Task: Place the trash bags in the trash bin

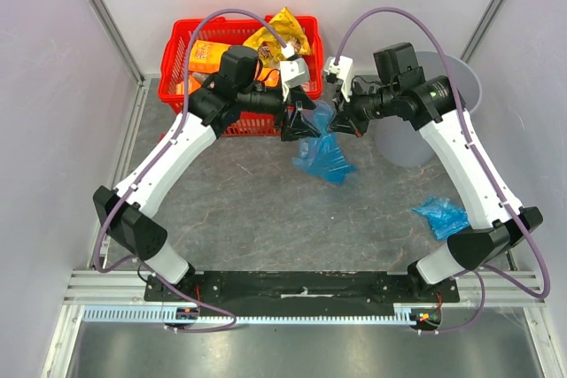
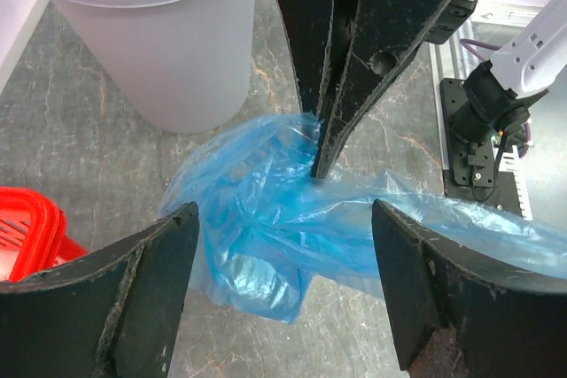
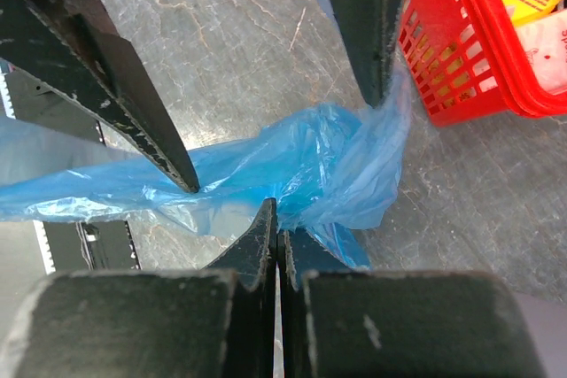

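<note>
A crumpled translucent blue bag (image 1: 324, 158) hangs between my two arms in the middle of the top view. My right gripper is shut with its tips pinched on the bag's film. In the left wrist view the bag (image 2: 257, 227) stretches across the gap of my left gripper, whose fingers stand wide apart around it. A second blue bag (image 1: 442, 216) lies on the floor at the right. The grey-white trash bin (image 1: 405, 142) stands behind my right arm, its opening partly hidden by that arm.
A red basket (image 1: 251, 124) with orange and yellow packages (image 1: 207, 57) stands at the back left. The two grippers are very close together. Grey floor in front of them is clear.
</note>
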